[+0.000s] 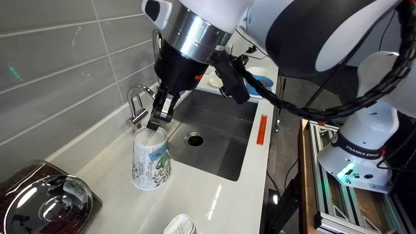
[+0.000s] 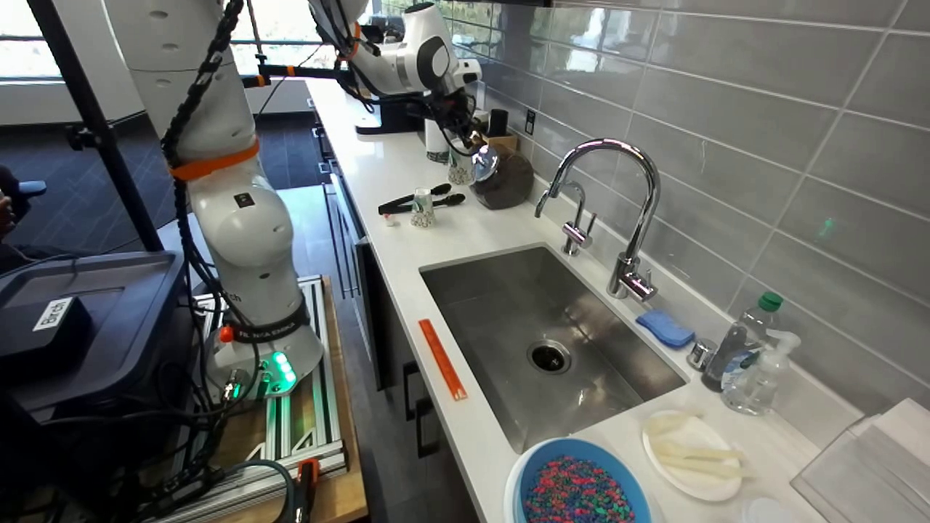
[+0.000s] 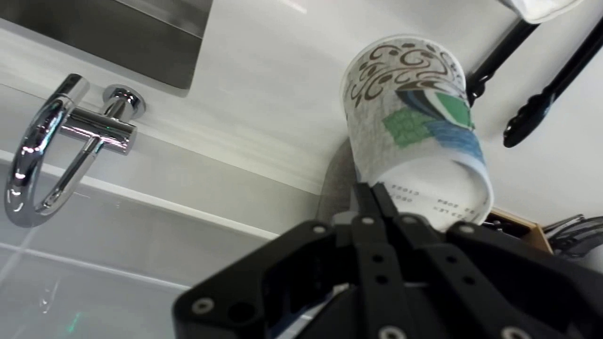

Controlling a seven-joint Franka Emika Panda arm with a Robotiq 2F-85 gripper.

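Observation:
A patterned paper cup hangs base-up from my gripper, which is shut on the thin rim of its base. In the wrist view the closed fingertips meet at the edge of the cup, and the printed base faces my gripper. How far the cup's mouth is from the counter is hard to tell. A second paper cup shows at the near edge of exterior view 1; exterior view 2 has that cup on the counter.
Beyond the cup lies the steel sink, with a small chrome tap near the wall. A jar with a shiny lid stands at the near left. Black tongs lie by the second cup. An orange strip marks the counter's front.

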